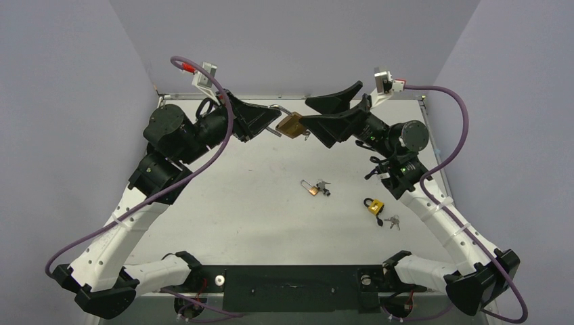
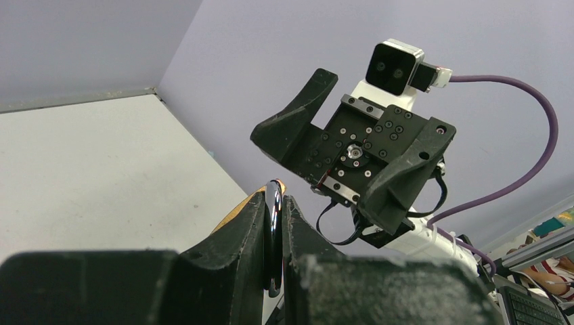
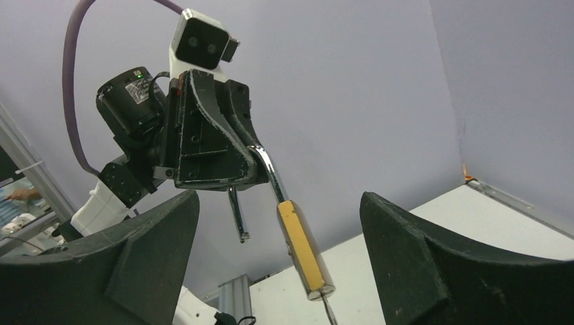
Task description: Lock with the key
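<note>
A brass padlock hangs in the air between the two arms, its shackle open with one leg free of the body. My left gripper is shut on that shackle, which stands between its fingers. From the underside of the body a thin metal key sticks out; only part of it shows. Facing the padlock, my right gripper is wide open, with one finger on either side of the body in its own view. In the top view a right fingertip overlaps the padlock; contact cannot be told.
On the white table below lie a small padlock with keys, a yellow padlock and another bunch of keys. The table's left half is clear.
</note>
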